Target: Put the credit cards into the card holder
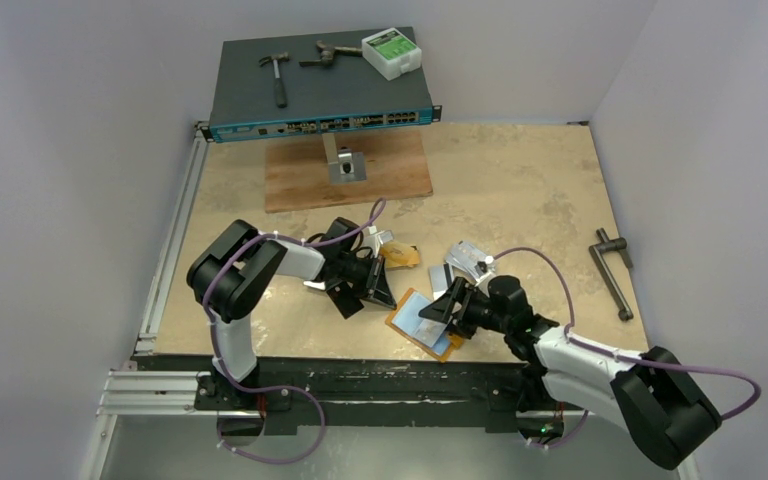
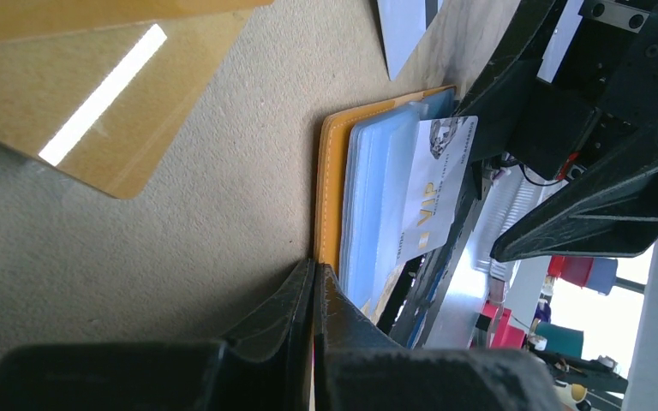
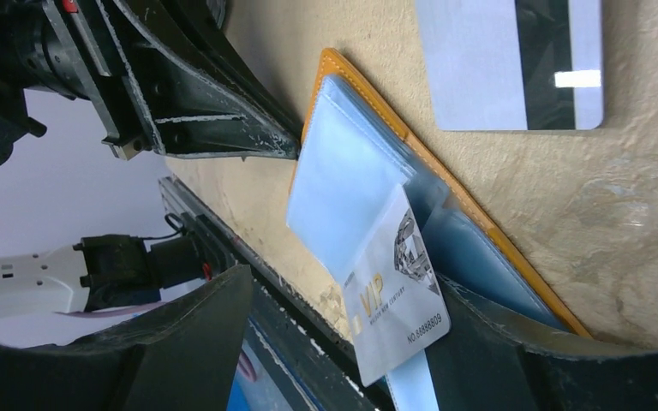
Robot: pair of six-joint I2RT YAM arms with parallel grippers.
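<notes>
The card holder point(image 1: 422, 322), tan-edged with clear bluish sleeves, lies open near the table's front edge. A white VIP card point(image 3: 398, 291) rests over its sleeves at a slant; how far it is tucked in, I cannot tell. My right gripper is open above the holder, one finger on each side of this card. At the holder's left edge my left gripper is shut, its tips against the tan border point(image 2: 332, 188). Beyond the holder lies a silver card with a black stripe point(image 3: 514, 64). Gold cards point(image 2: 111, 94) lie further left.
More pale cards point(image 1: 471, 258) are fanned out behind the right gripper. A dark card point(image 1: 344, 300) lies beneath the left arm. At the back stands a rack unit point(image 1: 310, 85) over a wooden board point(image 1: 295, 180). Open table lies to the right.
</notes>
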